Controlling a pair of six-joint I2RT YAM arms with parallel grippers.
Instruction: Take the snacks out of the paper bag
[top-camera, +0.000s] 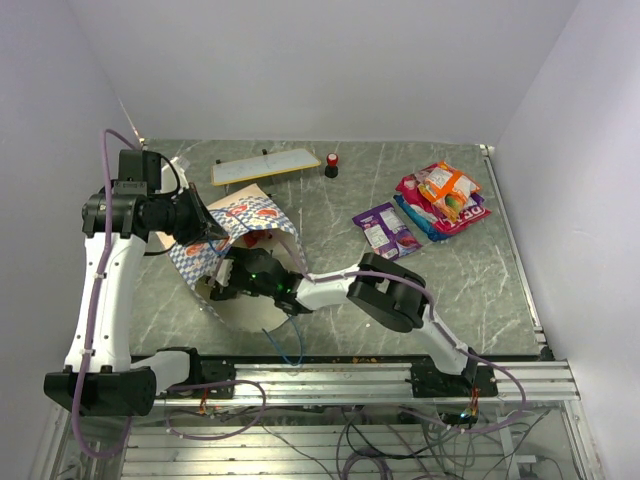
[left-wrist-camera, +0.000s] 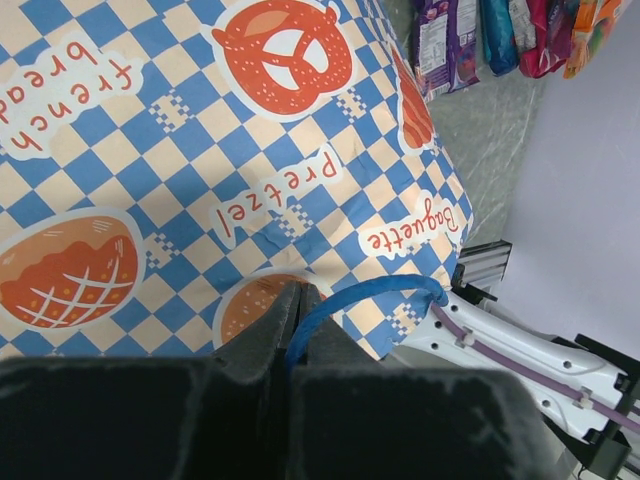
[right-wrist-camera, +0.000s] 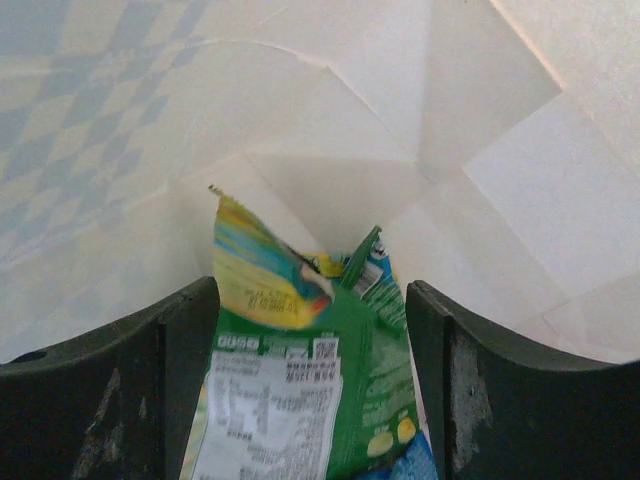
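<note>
The paper bag (top-camera: 270, 310) lies on its side at the left of the table, its blue-checked face (left-wrist-camera: 180, 190) printed with breads. My left gripper is shut on its blue handle (left-wrist-camera: 370, 287). Inside the bag, the right gripper stands open, its fingers to either side of a green snack pack (right-wrist-camera: 300, 370) with a white label. Whether the fingers touch the pack, I cannot tell. A blue bit of packaging (right-wrist-camera: 415, 462) shows below it. From above, something red (top-camera: 257, 238) shows at the bag's opening.
A purple snack pack (top-camera: 387, 231) lies mid-table. Several packs, an orange one (top-camera: 447, 190) on top, are heaped at the right. A white board (top-camera: 265, 166) and a small red-and-black object (top-camera: 332, 165) stand at the back. Bare table lies at the front right.
</note>
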